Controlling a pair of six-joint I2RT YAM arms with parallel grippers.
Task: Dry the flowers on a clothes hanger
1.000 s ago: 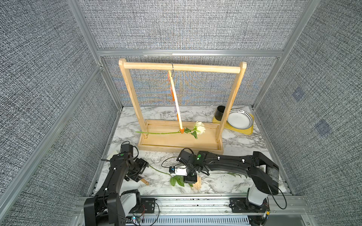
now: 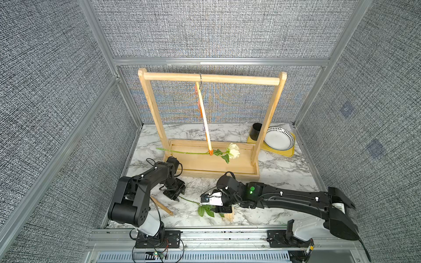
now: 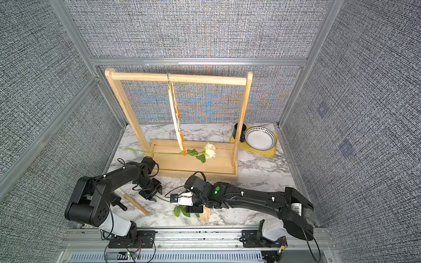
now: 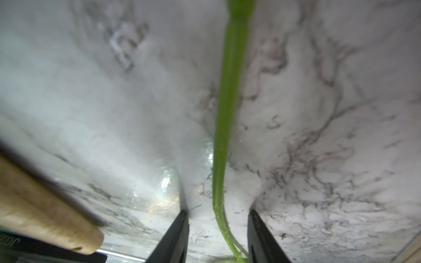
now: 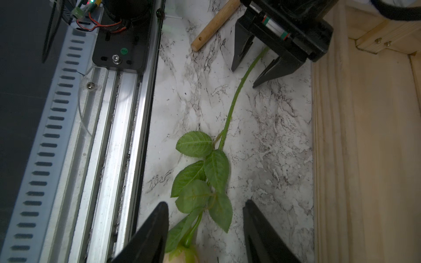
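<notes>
A pale peach flower (image 5: pixel 181 255) lies on the marble table. Its green leaves (image 5: pixel 217 168) are under the right arm, and its stem (image 4: pixel 225 105) runs toward my left gripper. That gripper is open, low over the table, with the stem passing between its fingers and a gap on each side. My right gripper is open too, its fingers to either side of the leafy stem near the bloom. From the wooden rack (image 2: pixel 236 79) hangs a hanger (image 2: pixel 204 116); a white rose (image 2: pixel 233 150) is clipped crosswise at its lower end.
The rack's wooden tray base (image 2: pixel 197 173) stands just behind both grippers. A wooden-handled tool (image 2: pixel 161 205) lies by the left arm. At back right are a black cup (image 2: pixel 255 131) and a patterned bowl (image 2: pixel 279 139) on a yellow board (image 2: pixel 287 153).
My left gripper has moved right along the table onto the stem's end. The right arm has swung its elbow outward, its gripper shifting slightly right. The hanging rose is almost still.
</notes>
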